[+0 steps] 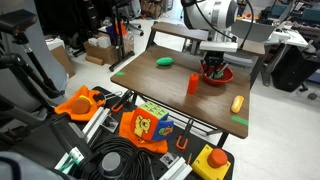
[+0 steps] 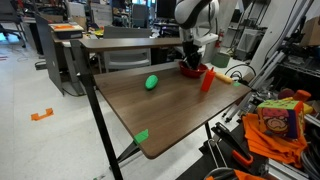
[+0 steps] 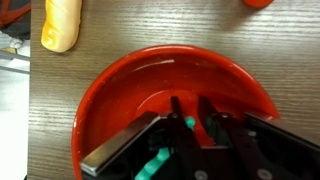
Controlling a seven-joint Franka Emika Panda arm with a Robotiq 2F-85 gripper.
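Observation:
A red bowl fills much of the wrist view and sits toward the back right of the table in exterior view 1. My gripper is over the bowl, its fingertips a short gap apart, so it stands part open. Below and between the fingers is a green object inside the bowl, largely covered by the gripper. Whether the fingers touch it cannot be told. In exterior view 2 the gripper reaches down to the bowl.
On the table are a green oval item, an upright red-orange object in front of the bowl, and a yellow-orange elongated item to the right. The left and front of the tabletop are mostly clear.

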